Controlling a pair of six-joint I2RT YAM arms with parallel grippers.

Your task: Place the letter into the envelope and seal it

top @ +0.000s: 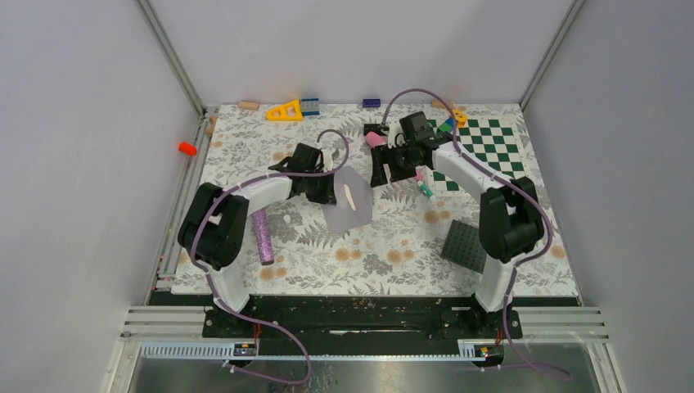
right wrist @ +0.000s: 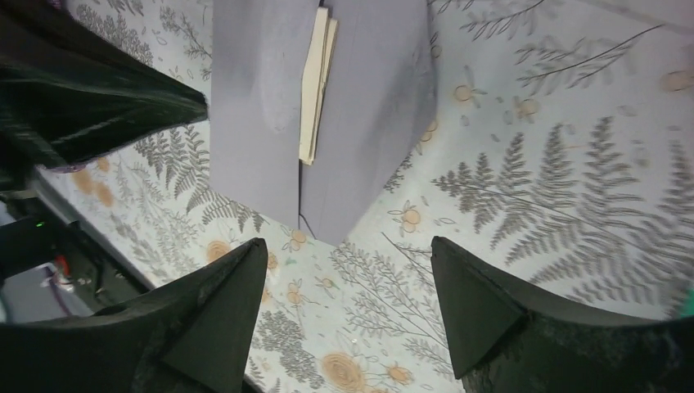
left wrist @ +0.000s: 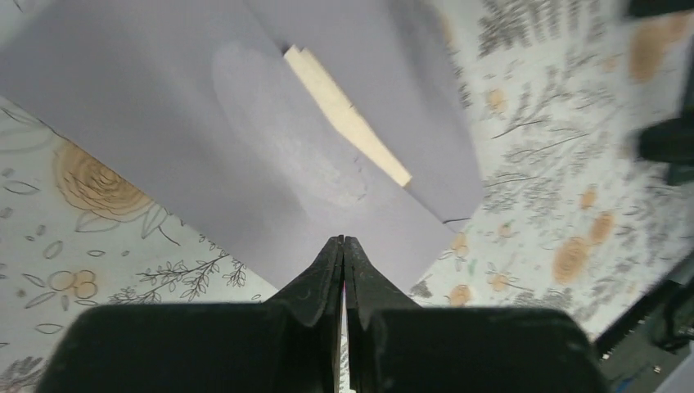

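The grey-lavender envelope (top: 358, 217) lies flat on the patterned table between my arms. Along the line between its body and flap (left wrist: 385, 74) runs a narrow cream strip (left wrist: 348, 119). This strip (right wrist: 315, 90) looks layered in the right wrist view; whether it is a letter's edge, I cannot tell. No letter shows elsewhere. My left gripper is shut over the envelope's left side, with nothing visible between its fingertips. Off the envelope's right side, my right gripper hangs wide open and empty.
A green-and-white stick (top: 425, 189), partly hidden, lies beside the checkered board (top: 483, 151). The pink case (top: 374, 139) is mostly covered by the right arm. A purple glitter tube (top: 263, 237) lies left; a dark plate (top: 465, 246) lies right. The table's front middle is clear.
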